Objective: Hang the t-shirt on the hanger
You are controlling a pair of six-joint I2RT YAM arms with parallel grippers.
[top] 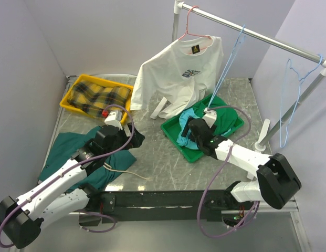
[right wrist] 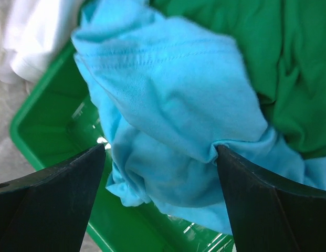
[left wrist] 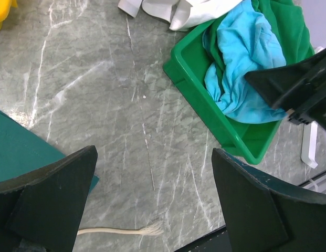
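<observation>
A white t-shirt [top: 179, 79] with a flag print hangs on a red hanger [top: 188, 26] from the rail. Crumpled light-blue cloth [right wrist: 173, 110] lies in the green bin [left wrist: 204, 100] beside darker green cloth [right wrist: 304, 68]. Over the light-blue cloth my right gripper stands open, its fingers apart; whether they touch the cloth I cannot tell. My left gripper is open above bare grey table, empty between its fingers. A blue hanger [top: 231, 65] dangles from the rail close to the right arm, and another blue hanger [top: 293, 100] hangs at the rail's right end.
The metal rail [top: 252, 33] crosses above the back right. A yellow bin [top: 81, 79] with checked cloth stands at the back left. Dark teal cloth [top: 63, 152] spreads under the left arm, a pale cord [left wrist: 115, 230] beside it. The table's middle is clear.
</observation>
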